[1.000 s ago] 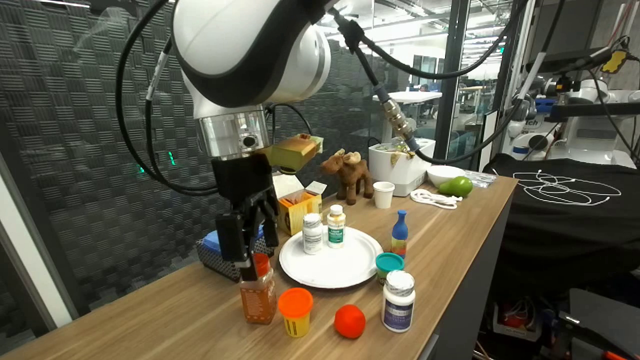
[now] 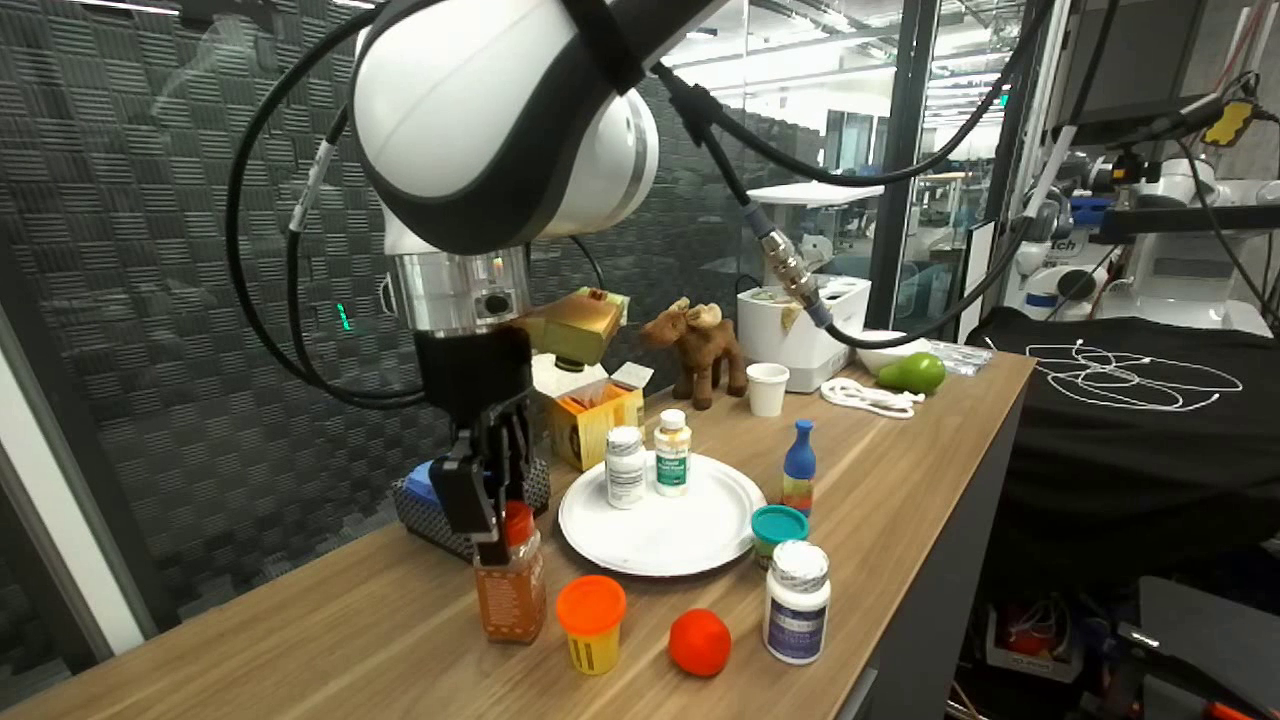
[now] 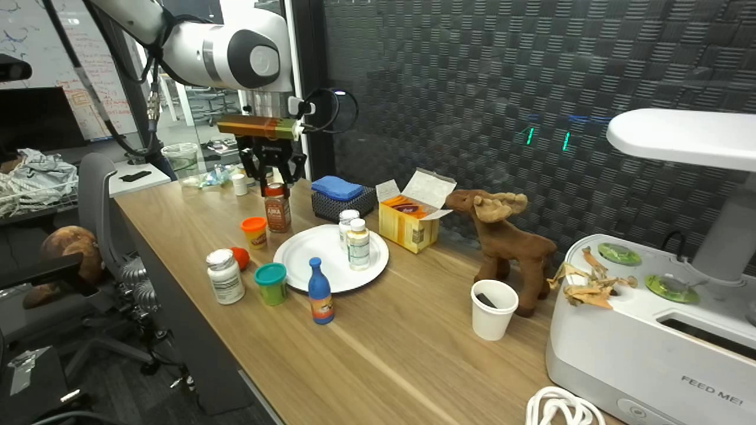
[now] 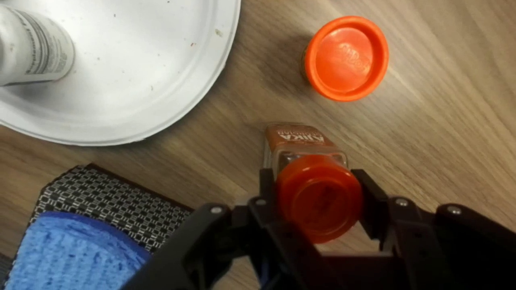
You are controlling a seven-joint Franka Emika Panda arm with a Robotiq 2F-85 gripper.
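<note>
A clear square spice jar (image 2: pixel 512 596) with a red lid and a rust-coloured AJIKA label stands upright at the near left of the table. My gripper points down over it, its fingers shut on the red lid (image 4: pixel 320 199), one on each side. In exterior view 2 the jar (image 3: pixel 277 213) hangs below the gripper (image 3: pixel 274 185), on or very close to the wood. The jar's label shows beyond the lid in the wrist view; its base is hidden there.
Close by stand an orange-lidded tub (image 2: pixel 591 624) and a white plate (image 2: pixel 660 542) bearing two pill bottles. A black woven box (image 4: pixel 111 203) with a blue sponge (image 4: pixel 82 256) lies on the other side. A red ball (image 2: pixel 699 642), a white bottle (image 2: pixel 797 602), a teal-lidded tub (image 2: pixel 780 524) and a blue bottle (image 2: pixel 799 466) line the front.
The gripper and the jar have shifted slightly left in exterior view 1, and the wrist is more upright. The other things have stayed in place.
</note>
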